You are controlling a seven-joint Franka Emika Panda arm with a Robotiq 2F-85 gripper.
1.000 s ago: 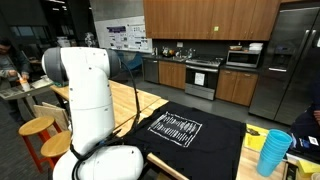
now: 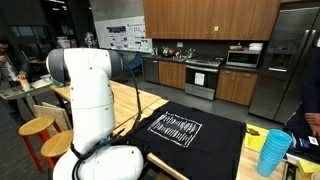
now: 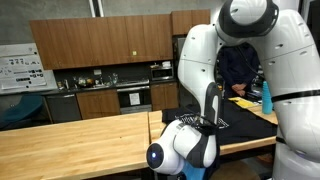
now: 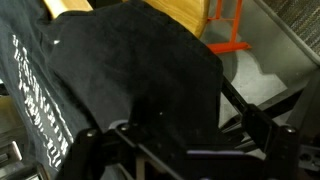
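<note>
A black cloth with white print [image 2: 180, 130] lies spread over the table, looking like a shirt. From the wrist view, the black cloth [image 4: 130, 60] fills much of the picture, its white print off to the left. My gripper is open above the dark fabric. Its fingers are dark against the cloth, so their exact distance from it is hard to judge, and I make out nothing held. In the second exterior view the cloth [image 3: 225, 122] shows behind my white arm [image 3: 225, 75].
Blue cups [image 2: 273, 152] stand at the table's right side. The wooden tabletop [image 3: 80, 140] has a wide bare stretch. Orange stools [image 2: 38, 126] stand by the left edge. Beyond the table are kitchen cabinets and a stove [image 2: 202, 78].
The cloth and the blue cups stay where they were. My arm has moved slightly. A person in the far left background has shifted slightly.
</note>
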